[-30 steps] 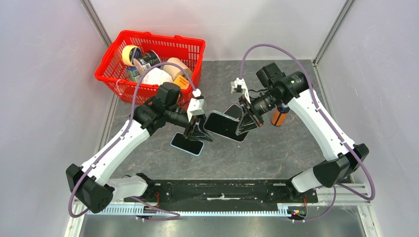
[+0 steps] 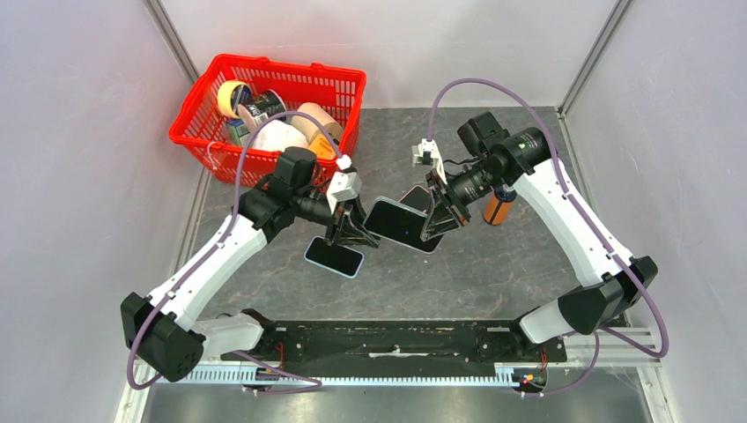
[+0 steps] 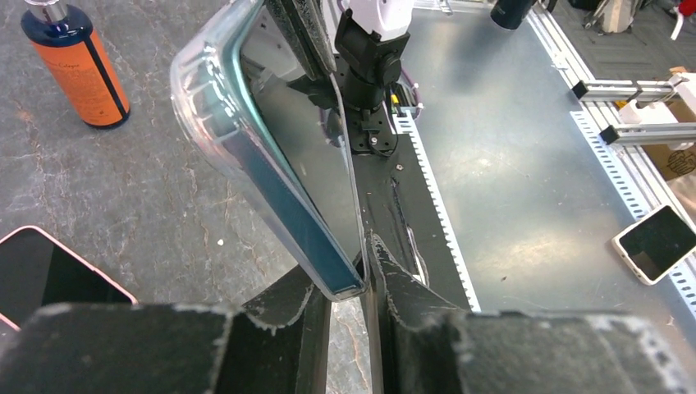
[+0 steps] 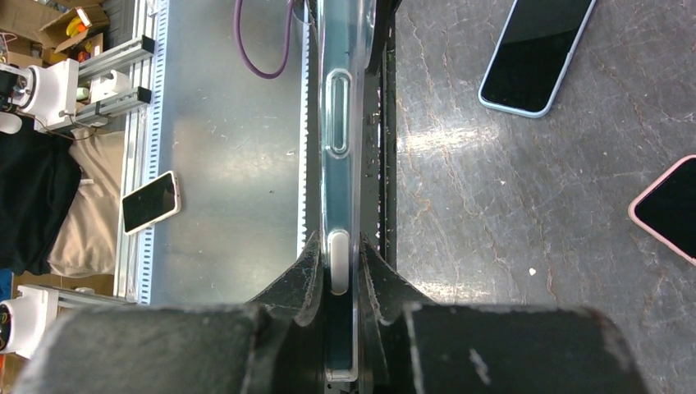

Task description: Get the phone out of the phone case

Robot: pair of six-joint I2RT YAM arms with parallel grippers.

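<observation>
A phone in a clear case [image 2: 399,224] is held in the air, tilted, by my right gripper [image 2: 432,227], shut on it; the right wrist view shows its side edge [image 4: 338,197] between the fingers. My left gripper [image 2: 366,236] is at the case's near corner. In the left wrist view the case [image 3: 287,205] reaches down to the left fingertips [image 3: 363,261], which sit close around that corner; whether they grip it I cannot tell.
A blue-edged phone [image 2: 334,257] lies at front left, a pink-edged phone [image 3: 51,275] beneath the held one, an orange bottle [image 2: 497,208] to the right. A red basket [image 2: 201,132] of items stands at back left.
My left gripper has moved slightly up and to the left over the last second. The right gripper and the held phone stay still.
</observation>
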